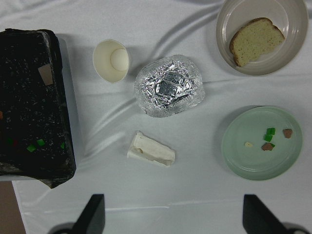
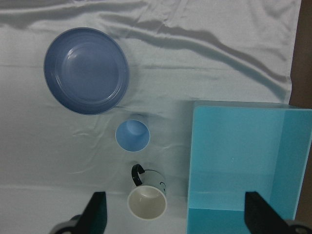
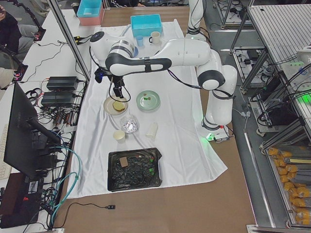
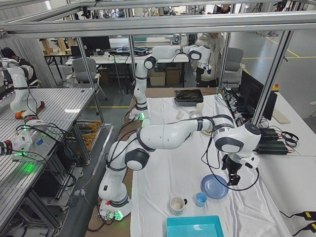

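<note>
My left gripper hangs open and empty above the table. In the left wrist view lie a bread slice [image 1: 256,40] on a beige plate [image 1: 225,36], a green plate [image 1: 253,165] with small scraps, crumpled foil [image 1: 169,85], a cream cup [image 1: 105,61], a white wrapper [image 1: 150,150] and a black lined tray [image 1: 24,97]. My right gripper is open and empty above a blue plate [image 2: 85,70], a blue cup [image 2: 131,134], a mug [image 2: 146,200] and a turquoise bin [image 2: 231,151].
A white cloth [image 3: 180,136] covers the table, with free room along its edges. A monitor [image 3: 26,136] and cables stand on the neighbouring bench, and metal frame posts [image 4: 272,74] rise beside the table.
</note>
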